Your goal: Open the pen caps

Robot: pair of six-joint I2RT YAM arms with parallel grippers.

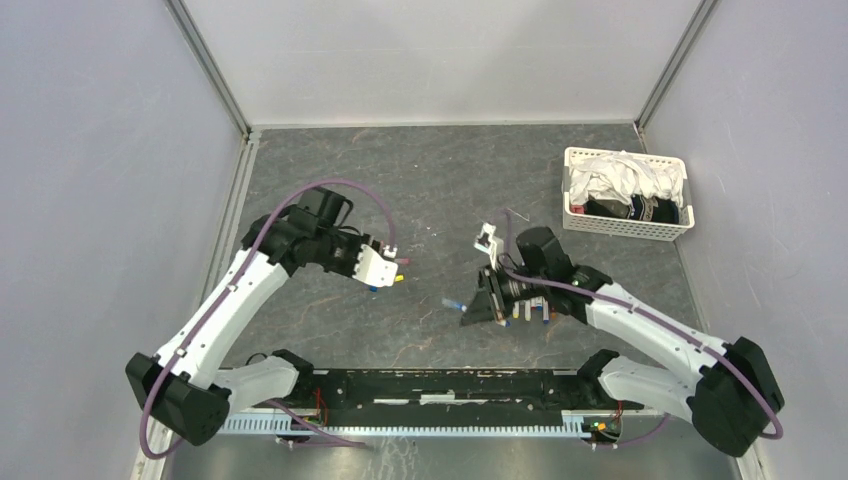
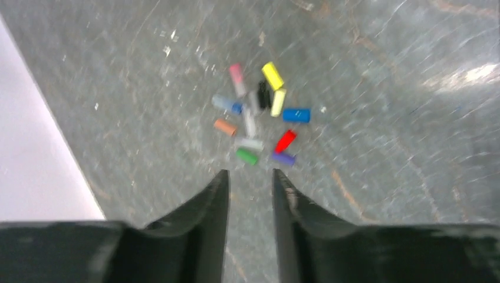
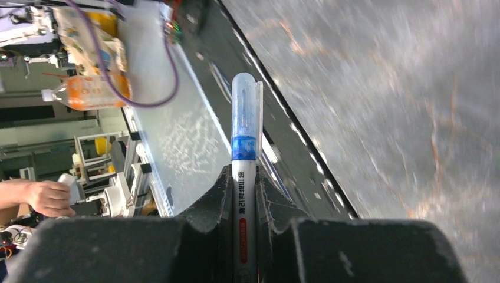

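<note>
A white marker (image 3: 244,206) with a clear blue cap (image 3: 243,118) on its end stands upright in the right wrist view. My right gripper is shut on its barrel; the top view has that cap (image 1: 453,304) pointing left. In the left wrist view my left gripper is open, its fingers apart with only tabletop between them. Ahead of it lies a loose cluster of small caps, among them a yellow cap (image 2: 272,75), a blue cap (image 2: 296,115) and a red cap (image 2: 286,141). The left fingertips are hidden from above.
A row of markers (image 1: 527,311) lies on the grey table, partly hidden under my right arm. A white basket (image 1: 620,229) holding cloth stands at the back right. The table's back middle is clear. A black rail (image 1: 445,390) runs along the front edge.
</note>
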